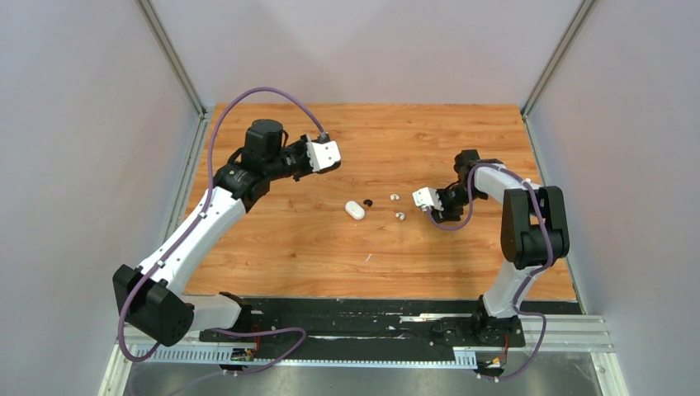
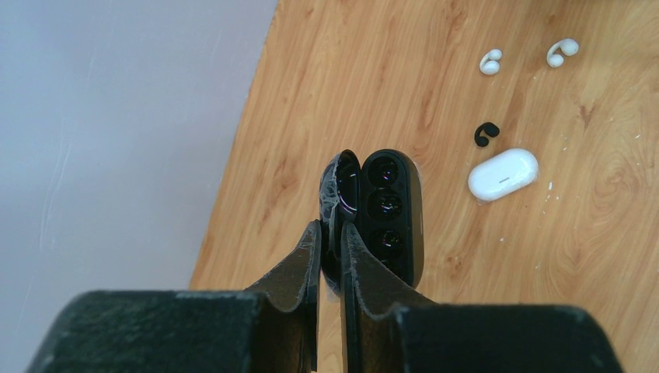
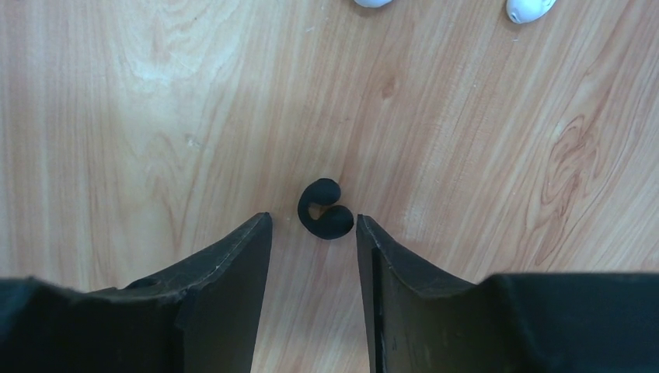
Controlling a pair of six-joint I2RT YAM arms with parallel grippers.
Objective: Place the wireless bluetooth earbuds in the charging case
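Note:
In the left wrist view a black charging case (image 2: 393, 206) hangs with its lid raised, and its dark sockets show. My left gripper is shut on the case at the lid side; in the top view the arm hides it. A black earbud (image 3: 332, 223) lies on the wood in the right wrist view. Around it, my right gripper stands open, one fingertip to each side, the earbud close to the right one. Another black earbud (image 1: 368, 203) lies mid-table, also seen in the left wrist view.
Beside that second black earbud sits a closed white case (image 1: 355, 210). Two white earbuds lie to its right, one farther back (image 1: 394, 197) and one nearer (image 1: 400, 216). The front middle of the wooden table (image 1: 330, 264) is mostly bare.

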